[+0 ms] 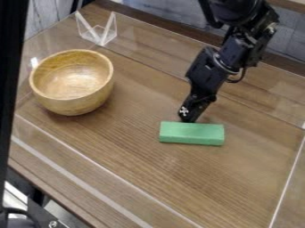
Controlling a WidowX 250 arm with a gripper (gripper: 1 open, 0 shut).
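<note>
A green rectangular block (192,133) lies flat on the wooden table. Just behind it, the black gripper (187,113) of the arm points down at the tabletop, its tip close to the block's back edge; it appears shut, with nothing visible between its fingers. Whether it touches the block is unclear.
A wooden bowl (71,82) sits at the left. A small translucent, angular object (98,31) stands at the back left. The front and right of the tabletop (155,187) are bare, and the table's edge runs along the left.
</note>
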